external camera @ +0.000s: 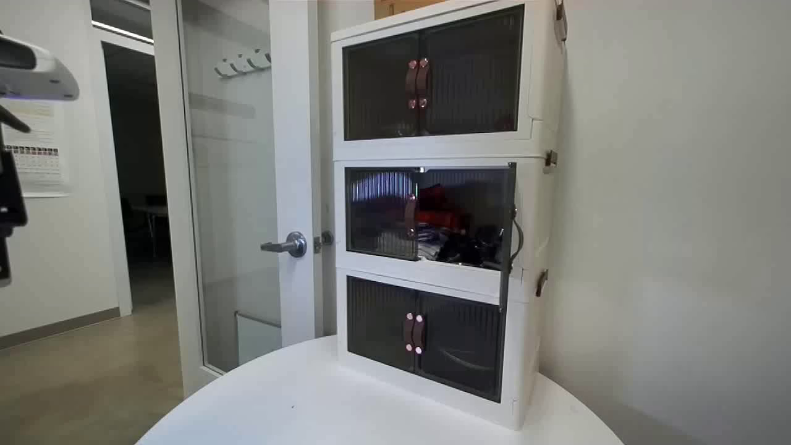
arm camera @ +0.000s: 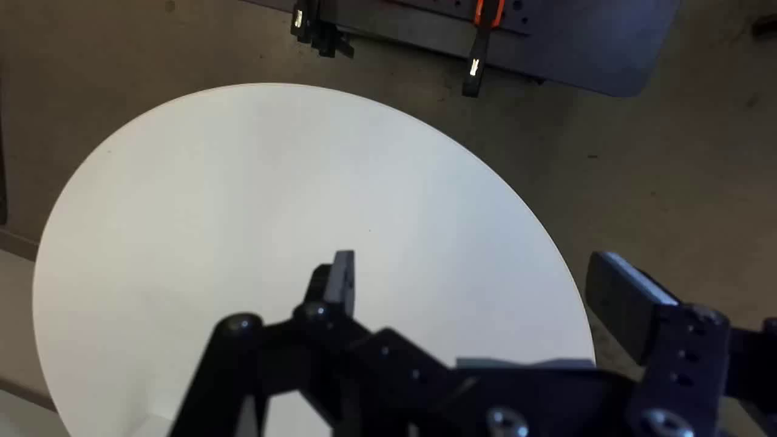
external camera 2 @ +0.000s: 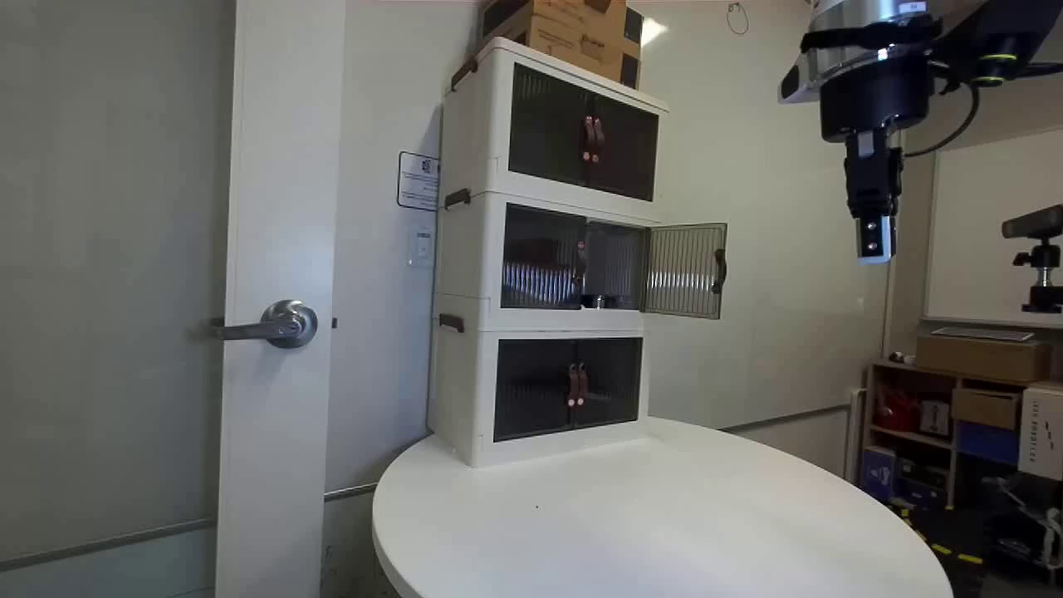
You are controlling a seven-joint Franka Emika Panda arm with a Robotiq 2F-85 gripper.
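Observation:
A white cabinet of three stacked units (external camera 2: 465, 259) stands on a round white table (external camera 2: 638, 518). In its middle unit the right-hand door (external camera 2: 685, 271) is swung wide, while the left-hand door (external camera: 379, 211) is closed. Dark, red and striped items (external camera: 445, 219) lie behind the opening, too dim to name. Both doors of the top unit (external camera: 437, 78) and of the bottom unit (external camera: 422, 337) are closed. My gripper points down, its fingers far apart with nothing between them. In exterior view 2 the gripper (external camera 2: 877, 254) hangs high to the right, clear of the cabinet.
The tabletop is bare in front of the cabinet. A cardboard box (external camera 2: 583, 35) rests on top of the stack. Beside the cabinet is a door with a lever handle (external camera: 295, 244). Shelving with boxes (external camera 2: 912, 428) stands at the far right.

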